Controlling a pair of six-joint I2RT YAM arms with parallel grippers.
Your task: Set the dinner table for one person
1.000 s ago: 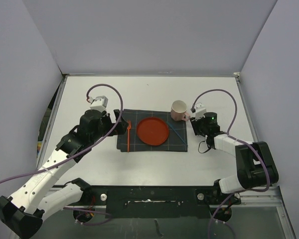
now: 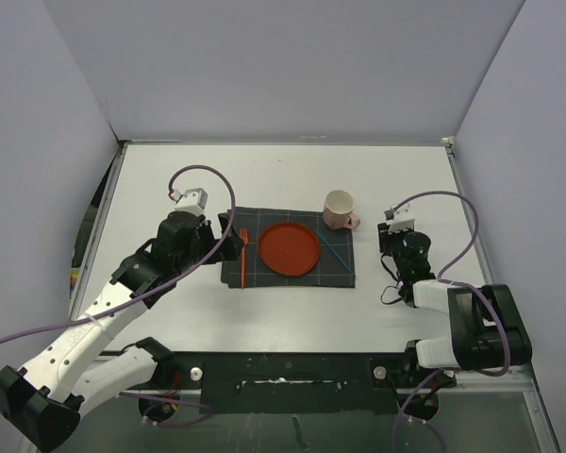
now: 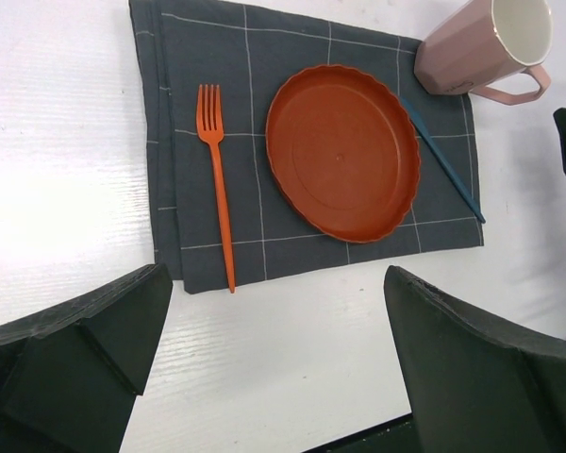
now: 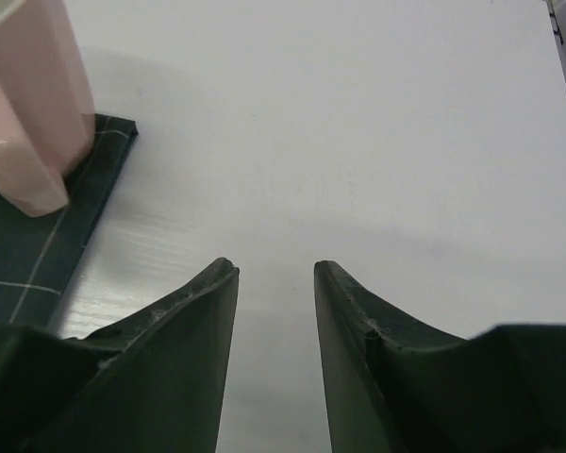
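A dark checked placemat (image 2: 274, 279) lies mid-table, holding an orange fork (image 3: 217, 179) at its left, a red-orange plate (image 2: 289, 248) in the middle and a thin blue utensil (image 2: 335, 252) right of the plate. A pink mug (image 2: 339, 209) stands at the mat's back right corner. My left gripper hangs open near the mat's left side, empty. My right gripper is over bare table right of the mat and mug, its fingers part open with nothing between them.
The white table (image 2: 292, 321) is clear around the mat. Walls enclose it at the back and both sides.
My right gripper and arm have moved to the right, away from the mug. The left arm has shifted only slightly. The things on the mat look unchanged.
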